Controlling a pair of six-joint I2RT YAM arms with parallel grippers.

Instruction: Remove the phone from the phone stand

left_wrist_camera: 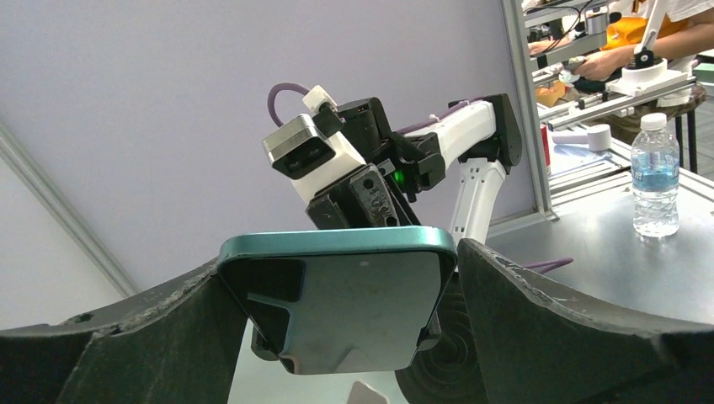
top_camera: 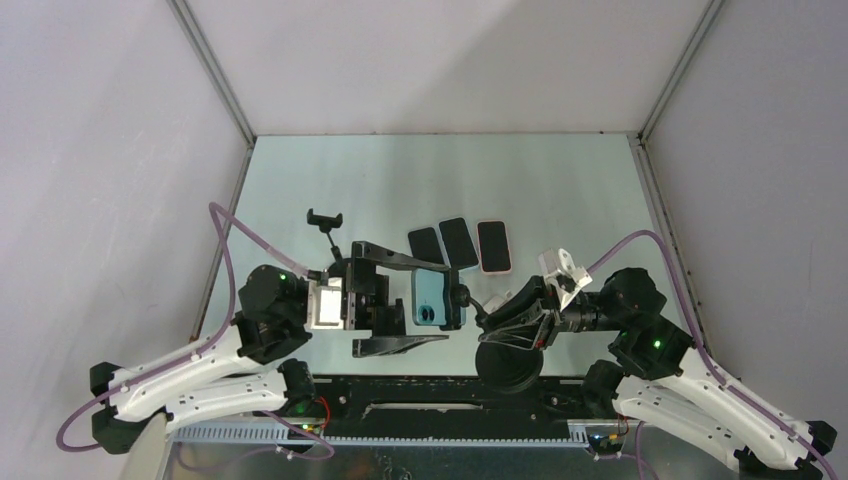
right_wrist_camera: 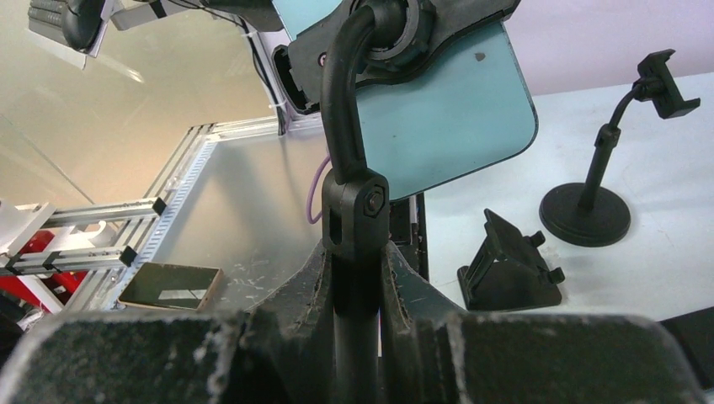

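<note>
A teal phone [top_camera: 430,290] sits upright in the clamp of a black stand with a round base [top_camera: 509,368]. My left gripper [top_camera: 437,305] is open, its fingers either side of the phone; in the left wrist view the phone's end [left_wrist_camera: 337,311] lies between them. My right gripper [top_camera: 490,330] is closed around the stand's pole [right_wrist_camera: 354,328], below the clamp, which the right wrist view shows behind the phone's back [right_wrist_camera: 446,109].
Three phones [top_camera: 458,243] lie flat behind the grippers. Another black stand [right_wrist_camera: 589,219] and a small folding holder [right_wrist_camera: 509,269] stand on the table. The back of the table is clear.
</note>
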